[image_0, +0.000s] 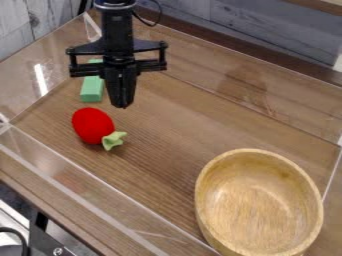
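Observation:
My gripper (120, 98) hangs at the upper left, shut, with nothing visible between its fingers, just above and in front of a green block (91, 88) that it partly overlaps in the view. A red strawberry-like object (94, 125) with green leaves lies below it on the wooden table (201, 90). A wide, empty tan bowl (258, 200) sits at the lower right.
The middle and back right of the table are clear. The table's left edge runs near the strawberry-like object, with cables beyond it at the lower left.

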